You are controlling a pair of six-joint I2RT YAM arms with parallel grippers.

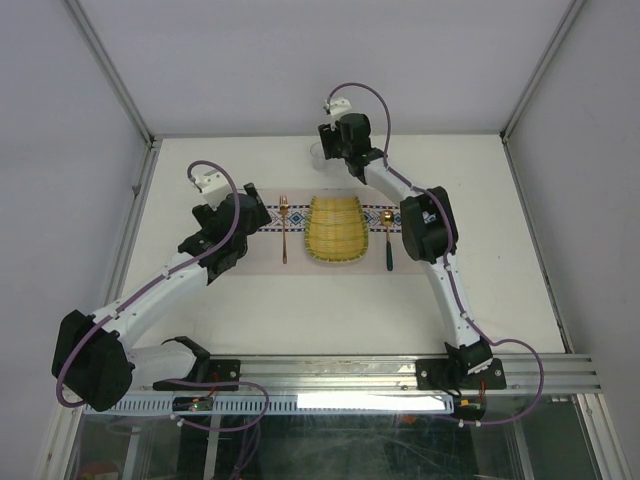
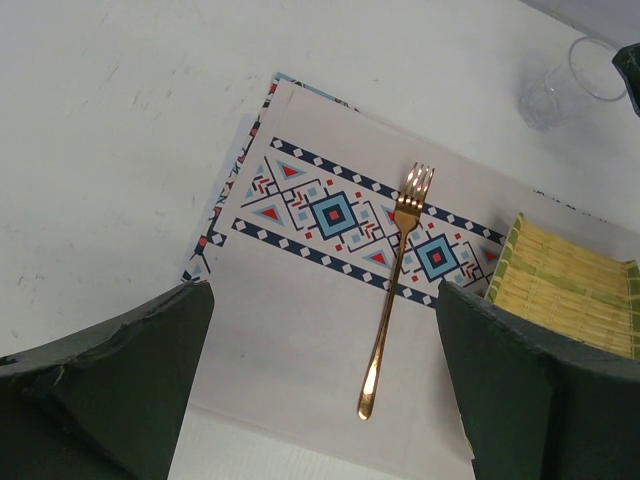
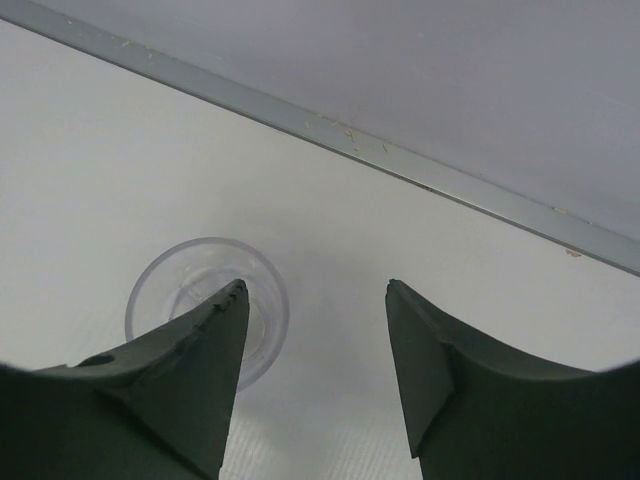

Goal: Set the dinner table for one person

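A clear glass (image 1: pixel 316 156) (image 2: pixel 556 98) (image 3: pixel 156 290) stands behind the placemat (image 1: pixel 260 262) (image 2: pixel 270 350). My right gripper (image 1: pixel 331 140) is over it, fingers apart, the glass under its left finger in the right wrist view and apparently nothing held. On the patterned mat lie a fork (image 1: pixel 284 230) (image 2: pixel 399 262), a yellow woven plate (image 1: pixel 336 229) (image 2: pixel 565 290) and a spoon (image 1: pixel 388 240) with a dark handle, fork left of the plate, spoon right. My left gripper (image 1: pixel 255 202) hangs open over the mat's left side, holding nothing.
The white table (image 1: pixel 330 310) is clear in front of the mat and at both sides. A wall with a metal strip (image 3: pixel 350 147) runs close behind the glass.
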